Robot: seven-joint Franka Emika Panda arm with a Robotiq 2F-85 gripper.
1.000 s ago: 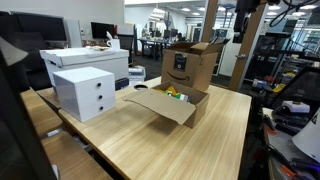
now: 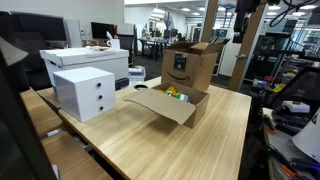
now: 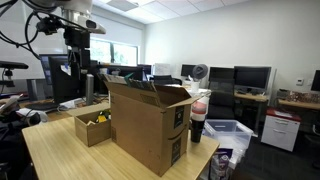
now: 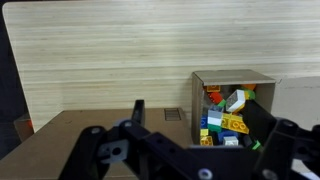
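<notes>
High above the table my gripper stands open, its two dark fingers wide apart at the bottom of the wrist view with nothing held between them. In the first exterior view the gripper [image 2: 238,36] hangs at the upper right, well clear of the boxes. Below it, an open cardboard box [image 2: 197,108] holds several colourful toy bricks [image 4: 230,122], seen between and beneath the fingers in the wrist view. One wide flap [image 2: 160,103] folds outward from the box. The fingers partly cover the box in the wrist view.
A tall cardboard box [image 3: 150,128] with raised flaps stands beside the brick box. White boxes [image 2: 86,92] stand at the table's left, and a dark round object [image 2: 141,87] lies near the back. The wooden tabletop [image 2: 130,140] in front is bare.
</notes>
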